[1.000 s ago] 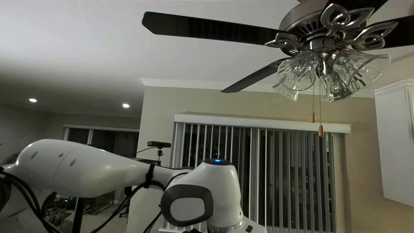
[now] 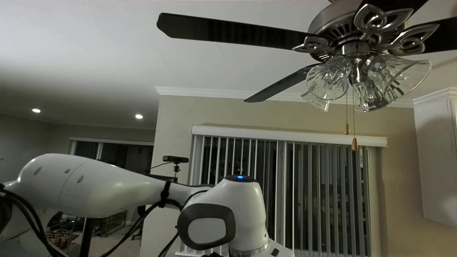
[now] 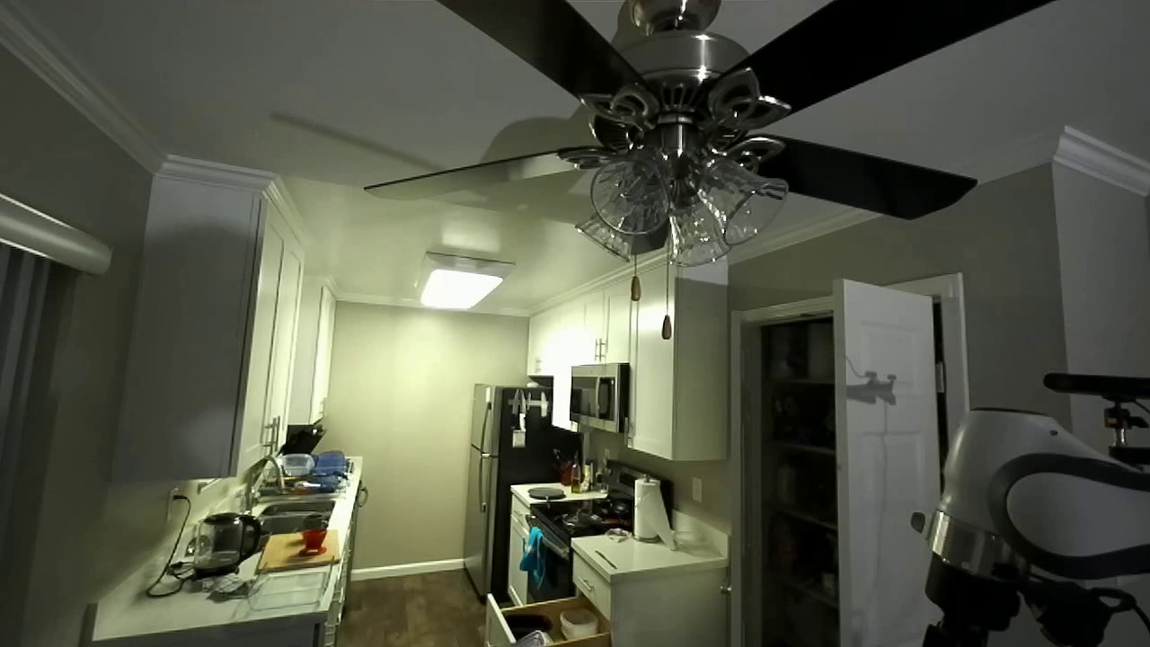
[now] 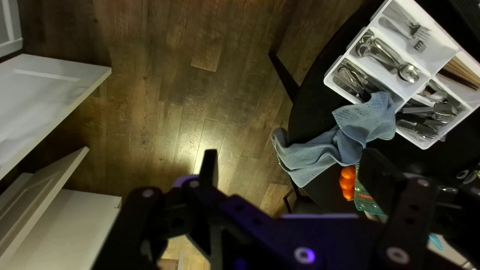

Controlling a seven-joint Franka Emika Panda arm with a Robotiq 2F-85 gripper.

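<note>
In the wrist view my gripper stands open, its dark fingers wide apart and no object held between them. A blue-grey cloth (image 4: 315, 150) lies crumpled below, on the rim of a round black table (image 4: 310, 108), partly hanging over the edge. One corner of it rests against a white cutlery tray (image 4: 423, 143). Forks, spoons, knives and wooden chopsticks fill the tray's compartments. Beside the right finger are orange round items (image 4: 347, 182) and a green package (image 4: 365, 198), partly covered by the gripper. Neither exterior view shows the fingertips or this table.
Bare wood floor (image 4: 180, 103) spreads left of the table, with open white cabinet doors or drawers (image 4: 49, 87) at the far left. Overhead hangs a ceiling fan (image 2: 351, 47) with glass shades. A kitchen with an open drawer (image 3: 499, 625) lies behind.
</note>
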